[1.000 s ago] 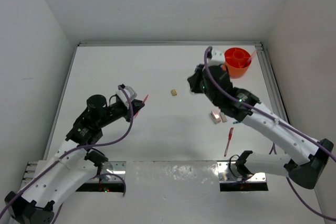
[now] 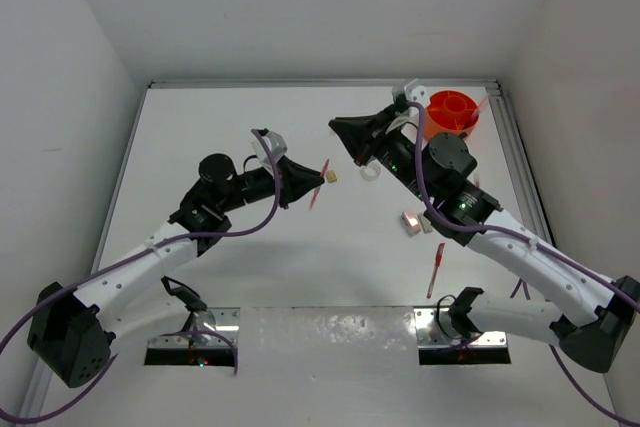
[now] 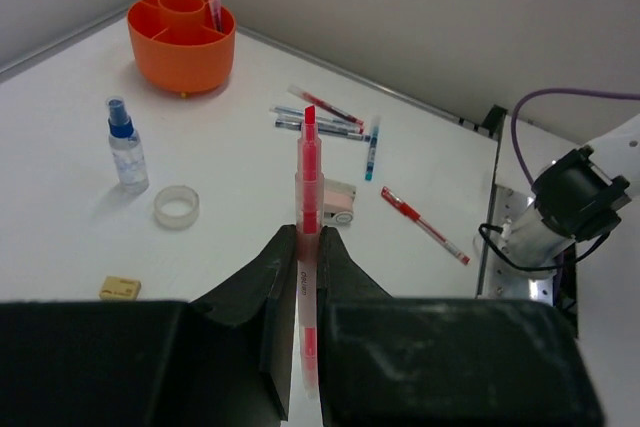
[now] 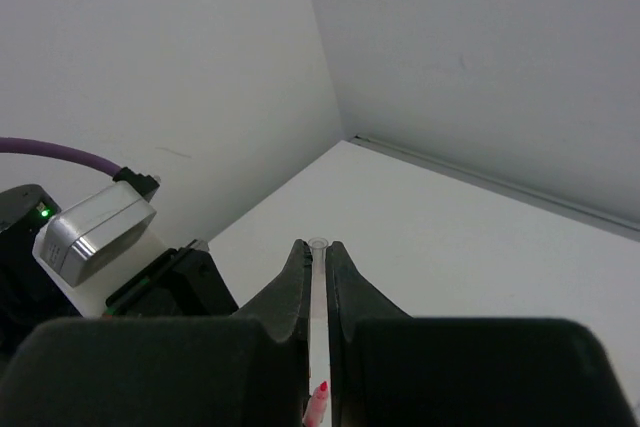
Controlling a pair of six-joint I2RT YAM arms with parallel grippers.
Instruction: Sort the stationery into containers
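Note:
In the left wrist view a slim pen with a red tip and clear pinkish barrel stands upright in my left gripper, which is shut on it. My right gripper is shut on a narrow clear tube, resembling a pen cap; most of it is hidden by the fingers. The pen's red tip shows just below it in the right wrist view. From the top, pen and right gripper are close but apart. An orange divided holder stands at the back, with pens in one compartment.
A spray bottle, tape roll, yellow block and pink stapler lie around the table. Several pens rest near the right edge, and a red pen lies nearer. The table's left half is clear.
My left gripper has moved right and up toward the middle, carrying the pen. My right arm has swung left, away from the orange holder, and the two grippers are closer together.

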